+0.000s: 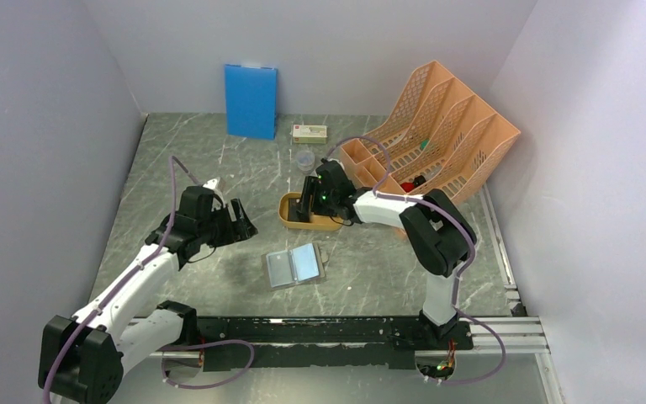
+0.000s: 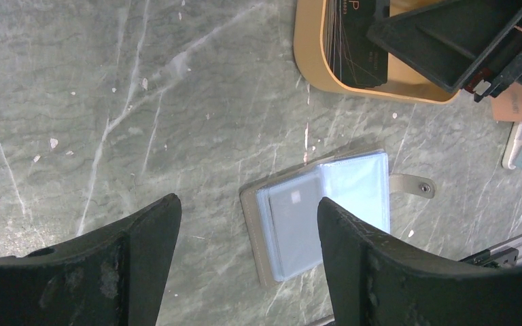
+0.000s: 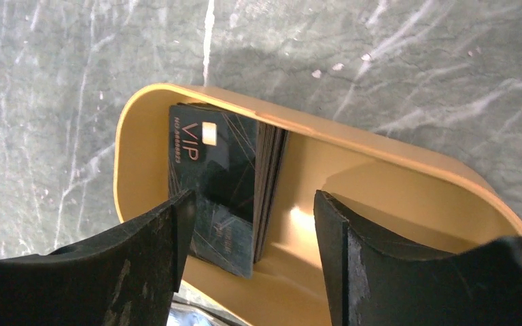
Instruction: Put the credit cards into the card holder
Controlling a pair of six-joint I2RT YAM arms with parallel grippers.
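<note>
Several black cards (image 3: 214,159), the front one marked VIP, lean together at one end of the tan oval tray (image 3: 408,153). My right gripper is over the tray with its fingers apart, one on each side of the cards; whether they touch the cards I cannot tell. The card holder (image 1: 293,266) lies spread flat on the table in front of the tray, its clear sleeves (image 2: 296,221) facing up. Left of the holder, my left gripper hangs open above the table with nothing between its fingers.
A peach file rack (image 1: 446,135) stands at the back right. Behind the tray are a small clear cup (image 1: 304,159) and a small box (image 1: 309,135); a blue panel (image 1: 251,101) leans on the back wall. Bare table surrounds the holder.
</note>
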